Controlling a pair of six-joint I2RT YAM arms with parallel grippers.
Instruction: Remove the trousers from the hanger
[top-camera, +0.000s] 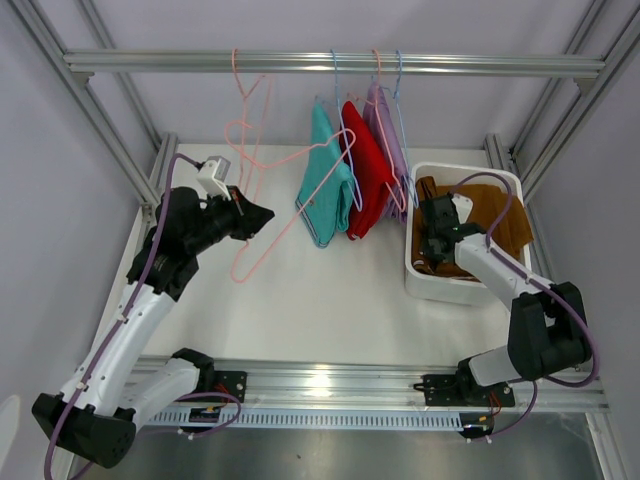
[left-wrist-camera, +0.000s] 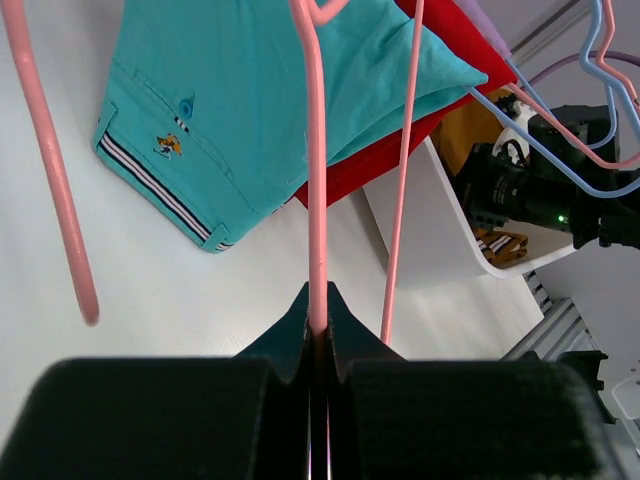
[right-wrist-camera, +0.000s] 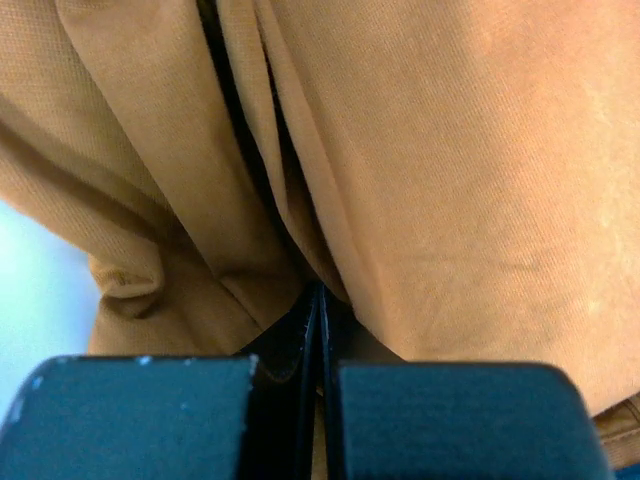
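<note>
My left gripper (top-camera: 243, 222) is shut at the left, with the thin rod of a pink hanger (left-wrist-camera: 316, 180) standing at its fingertips; whether that rod is between them is unclear. Pink hangers (top-camera: 300, 205) hang empty near it. Brown trousers (top-camera: 500, 220) (right-wrist-camera: 480, 180) lie in the white bin (top-camera: 450, 292) at the right. My right gripper (top-camera: 432, 250) is down among their folds, shut, its fingertips partly hidden in the cloth. Teal trousers (top-camera: 325, 200), red trousers (top-camera: 368, 180) and purple trousers (top-camera: 380, 120) hang on the rail.
The metal rail (top-camera: 200, 62) runs across the top with pink and blue hangers on it. The hanging garments sit just left of the bin. The white table (top-camera: 320, 310) is clear in front of them.
</note>
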